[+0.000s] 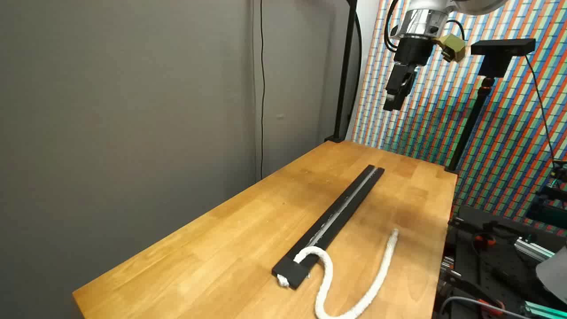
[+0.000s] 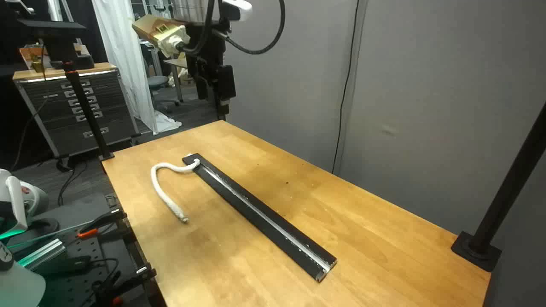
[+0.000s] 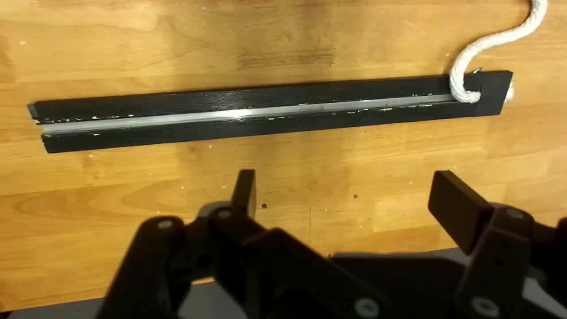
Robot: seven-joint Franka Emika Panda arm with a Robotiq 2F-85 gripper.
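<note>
A white rope (image 1: 376,284) has one end held in the end block of a long black channel (image 1: 340,218); a short stub sticks out past that block. From there the rope curves over the wood, and its free end (image 2: 182,217) lies on the table beside the channel. Along the channel (image 2: 261,217) runs a bare pale groove, empty except at the rope's end. My gripper hangs high above the table, its fingers wide apart with nothing between them. In the wrist view the channel and part of the rope (image 3: 491,41) show beyond the fingertips.
The wooden table (image 2: 389,230) is otherwise clear. A black post (image 2: 504,189) rises from one corner, and a black stand (image 1: 473,117) from another. A grey wall borders one long side; a dark cart (image 1: 494,271) with tools stands along the other.
</note>
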